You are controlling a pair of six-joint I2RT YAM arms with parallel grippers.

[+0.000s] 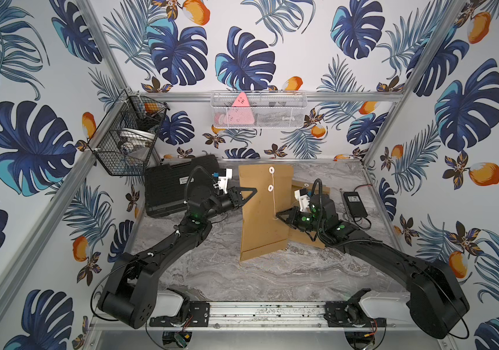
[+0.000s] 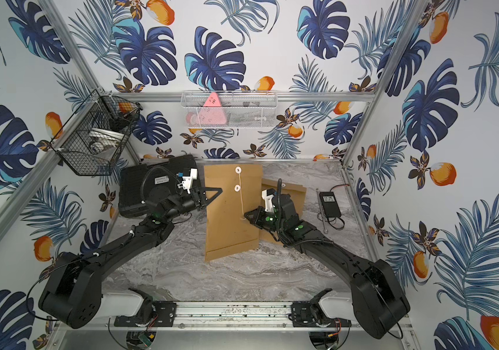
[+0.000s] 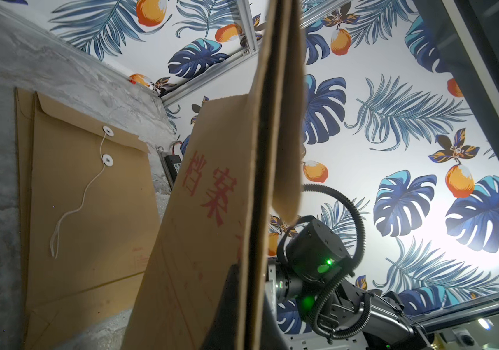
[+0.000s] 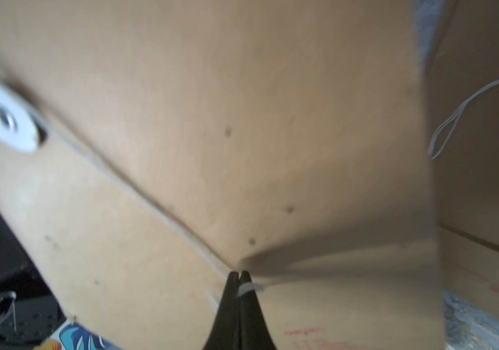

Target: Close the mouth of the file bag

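A brown file bag (image 1: 261,227) stands raised between my grippers. My left gripper (image 1: 243,192) is shut at its left edge; the left wrist view (image 3: 243,315) shows the bag's edge over its fingers. Two white buttons (image 1: 271,171) sit near the bag's top, with the string (image 4: 144,195) running taut from them down to my right gripper. That gripper is shut on the string, a strand of which crosses its fingertips.
A second file bag (image 3: 86,221) lies behind on the marble table (image 1: 214,271). A black case (image 1: 167,180) is at back left, a small black device (image 1: 354,205) at right. The front of the table is clear.
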